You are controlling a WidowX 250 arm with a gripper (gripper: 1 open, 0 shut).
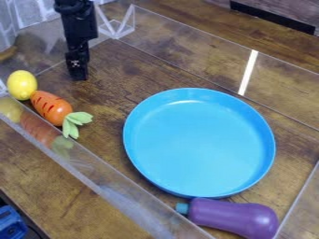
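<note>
My black gripper (76, 65) hangs low at the upper left of the camera view, just above the wooden floor of the tray, behind the toys; its fingers are dark and small, with nothing visible held. A yellow lemon (21, 84) and an orange carrot (52, 107) with green leaves lie in front of it. A large blue plate (199, 141) takes up the middle right, and a purple eggplant (237, 217) lies at the lower right edge.
Clear walls (100, 182) border the wooden area. Bare wood is free between my gripper and the plate and toward the back right. A blue object (9, 222) sits outside at the lower left.
</note>
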